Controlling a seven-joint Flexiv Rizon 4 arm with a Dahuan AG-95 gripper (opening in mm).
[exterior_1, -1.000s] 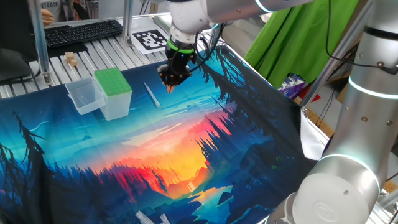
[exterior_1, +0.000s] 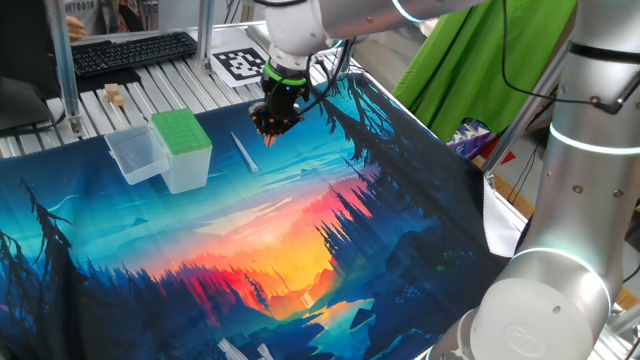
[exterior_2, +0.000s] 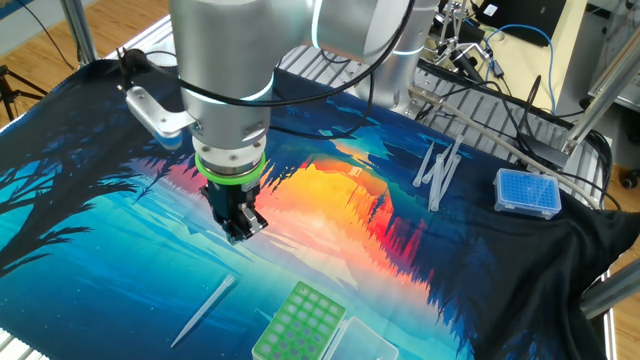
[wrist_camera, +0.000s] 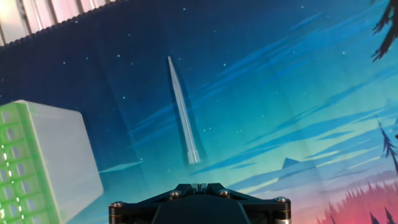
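A clear, tapered pipette tip (wrist_camera: 183, 115) lies by itself on the printed cloth, its narrow end pointing away from my gripper in the wrist view. The fingers meet at the middle, shut, with nothing visible between them. In exterior view 2 the gripper (exterior_2: 243, 236) hangs above the cloth, apart from the loose tip (exterior_2: 204, 310). Exterior view 1 has the tip (exterior_1: 244, 152) a little left of the fingertips. Left of it stands a tip box with a green perforated top (exterior_1: 178, 132) and white walls, its clear lid (exterior_1: 138, 154) open to the side.
Several more tips (exterior_2: 437, 177) lie in a loose group near the arm's base side. Beyond them is a blue tip rack (exterior_2: 527, 192). A keyboard (exterior_1: 135, 53) and small wooden blocks (exterior_1: 114, 95) sit past the cloth's edge. The cloth's middle is clear.
The arm has shifted slightly left in exterior view 1, carrying the gripper a little toward the loose tip. The tip and the box have stayed put.
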